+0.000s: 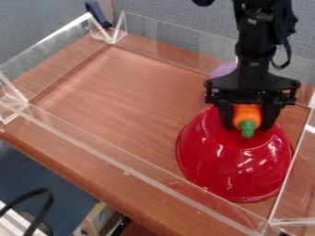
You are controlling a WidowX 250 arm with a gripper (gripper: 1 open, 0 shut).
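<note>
My black gripper (246, 101) hangs at the right of the camera view, pointing down, with an orange and green object (248, 116) between its fingers, which looks like a carrot seen end-on. That object is over the top of a large glossy red bowl-like dome (234, 161); whether it touches the dome I cannot tell. A purple object (224, 69) is mostly hidden behind the arm.
A wooden table (117, 106) has clear plastic walls around its edges, with free room at the left and middle. A dark blue item (95, 13) is at the back left corner. A black cable lies at the lower left.
</note>
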